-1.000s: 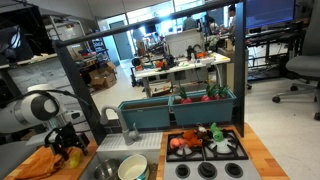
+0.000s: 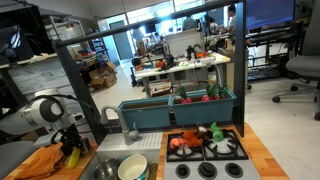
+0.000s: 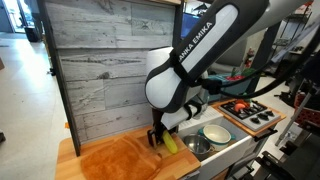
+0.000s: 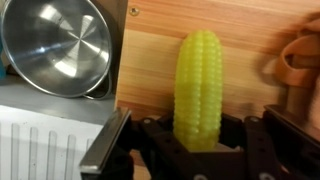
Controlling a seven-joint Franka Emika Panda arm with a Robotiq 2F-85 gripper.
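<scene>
A yellow toy corn cob (image 4: pixel 199 85), paler at its lower end, lies lengthwise in the middle of the wrist view. My gripper is around or just over that paler end. Dark finger parts stand on both sides of the cob, but whether they touch it is unclear. In the first exterior view the cob (image 2: pixel 73 157) shows just below the gripper, near the orange cloth (image 2: pixel 38 163). The second exterior view has the cob (image 3: pixel 169 143) slanting at the gripper, partly covered by it.
A metal pot (image 4: pixel 60 45) stands left of the cob in the wrist view. Beyond are a cream bowl (image 2: pixel 133 167), a faucet (image 2: pixel 118 122), a drying rack (image 2: pixel 148 142) and a stove (image 2: pixel 208 152) bearing toy food. Bare wood lies right of the stove.
The arm has shifted slightly at the cob. More of the cob's yellow shows below the gripper now, and it looks more upright. The other objects look unmoved.
</scene>
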